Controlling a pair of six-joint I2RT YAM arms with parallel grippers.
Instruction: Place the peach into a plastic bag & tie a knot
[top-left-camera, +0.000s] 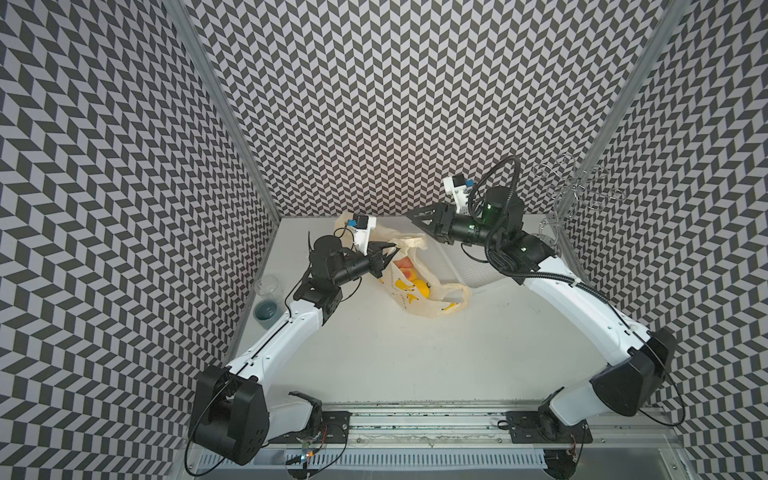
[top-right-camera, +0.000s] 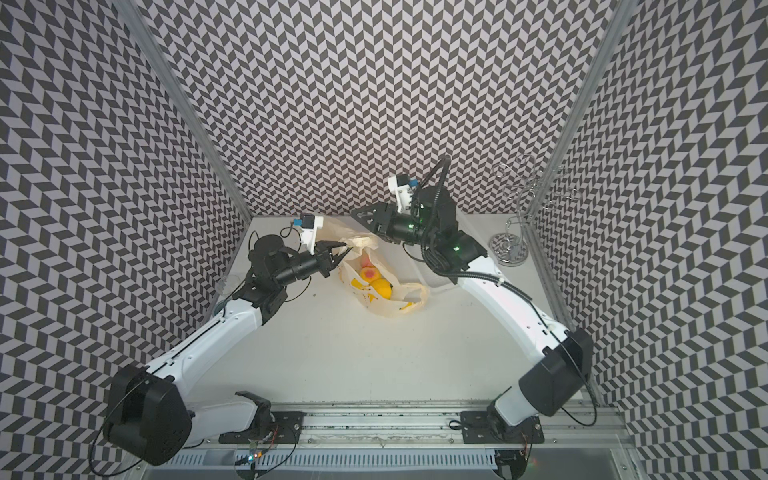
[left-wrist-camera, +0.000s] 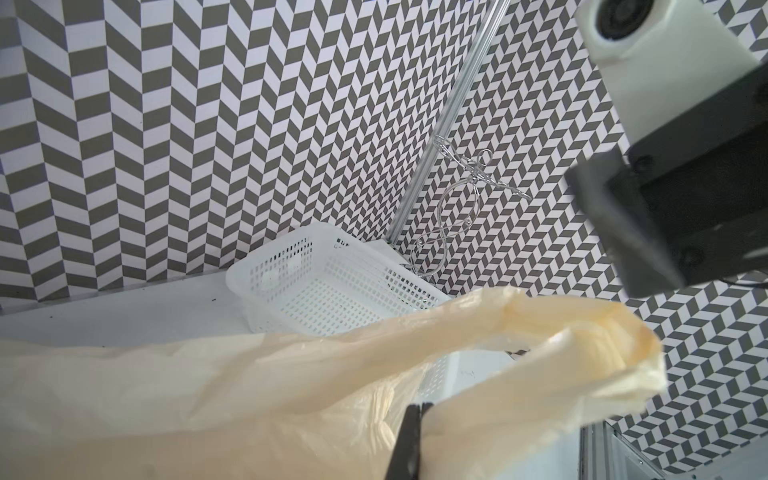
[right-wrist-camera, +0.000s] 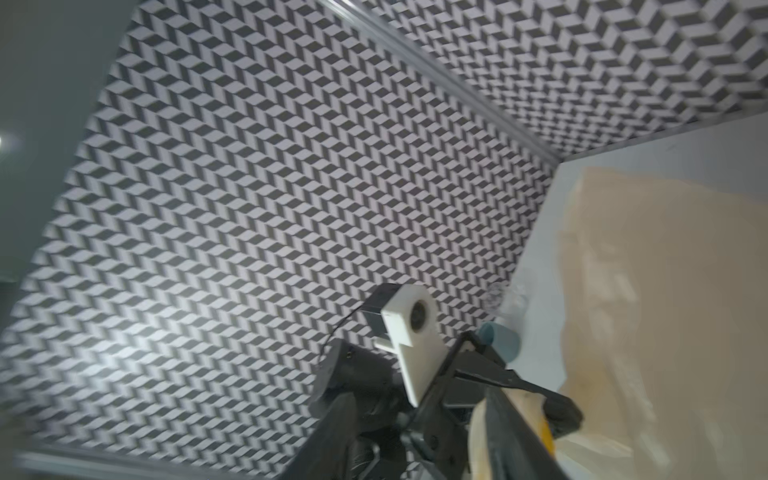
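A translucent cream plastic bag (top-left-camera: 440, 304) lies in the middle of the table, holding a peach (top-right-camera: 368, 273) and yellow fruit (top-right-camera: 381, 289). My left gripper (top-left-camera: 390, 249) is shut on the bag's upper part; in the left wrist view a folded strip of bag (left-wrist-camera: 544, 376) rises at its fingertips. My right gripper (top-left-camera: 416, 214) is above and right of it, over the bag, apparently partly open with nothing seen held; the right wrist view is blurred.
A white perforated basket (left-wrist-camera: 312, 296) stands behind and right of the bag. A wire stand (top-right-camera: 509, 248) is at the back right, clear and teal containers (top-left-camera: 265, 312) at the left. The front of the table is clear.
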